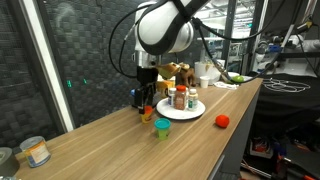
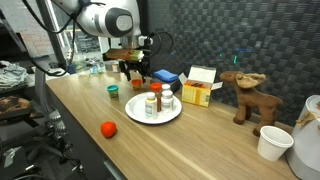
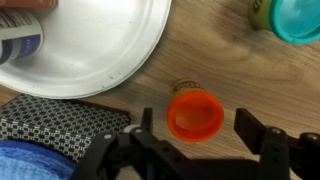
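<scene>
A small bottle with a round orange lid (image 3: 195,117) stands on the wooden table, below and between my fingers in the wrist view. My gripper is open over it, with a gap on either side of the lid. From the side, the orange top (image 1: 148,110) shows just under the gripper (image 1: 149,95), left of the white plate. Exterior view 2 has the orange-topped bottle (image 2: 136,84) beneath the hand too. Most of the bottle's body is hidden from above.
Close by are a white plate (image 1: 208,108) carrying several bottles and a teal cup (image 1: 162,129). A red tomato-like ball (image 1: 222,121) lies toward the table edge. Farther along are an open box (image 2: 199,84), a toy moose (image 2: 254,98) and a white cup (image 2: 272,143).
</scene>
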